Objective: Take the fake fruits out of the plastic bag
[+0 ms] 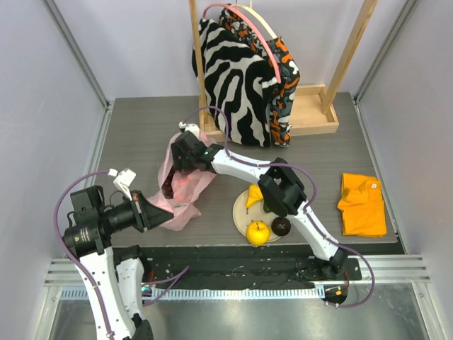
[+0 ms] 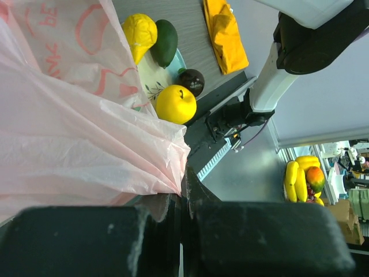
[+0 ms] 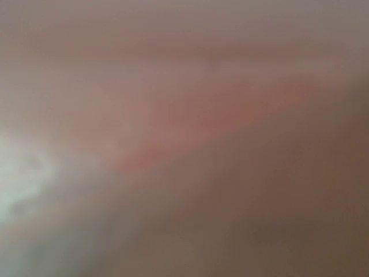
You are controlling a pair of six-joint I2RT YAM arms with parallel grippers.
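The translucent pink plastic bag [image 1: 185,202] lies on the left part of the table. My left gripper is shut on a gathered corner of it, pulling the film taut. The right gripper [image 1: 185,164] reaches into the bag's far side; its fingertips are hidden there, so its fingers cannot be judged. Only blurred pinkish film and brown fill the right wrist view. Something dark red [image 1: 168,185] shows in the bag's mouth. On a round plate [image 1: 241,212] sit a yellow pear [image 1: 255,195], a yellow apple [image 1: 257,233], a dark purple fruit [image 1: 281,227] and a green avocado [image 2: 164,43].
A zebra-striped bag [image 1: 230,78] and a patterned one hang from a wooden rack [image 1: 311,120] at the back. An orange cloth [image 1: 362,205] lies at the right. Bare table shows between plate and cloth, partly beneath the right arm.
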